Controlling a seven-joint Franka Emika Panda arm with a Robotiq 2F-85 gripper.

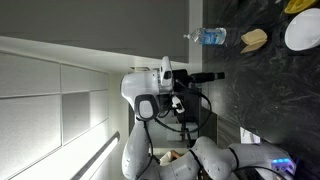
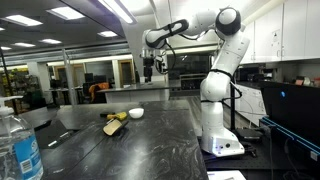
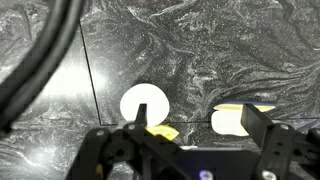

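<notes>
My gripper stands wide open above the dark marbled tabletop, with nothing between its fingers in the wrist view. It hangs well above the table in exterior view 2. A white round bowl or plate shows by the left finger, with part of a yellow object below it. Close to the right finger tip lies a cream-tan piece, partly covered by that finger. In exterior view 1 the tan piece lies between a clear water bottle and the white dish.
The bottle, with a blue label, stands at the table's near left in exterior view 2. A dark flat object lies behind it. Much of the table's middle is bare. A white sheet lies near the arm's base.
</notes>
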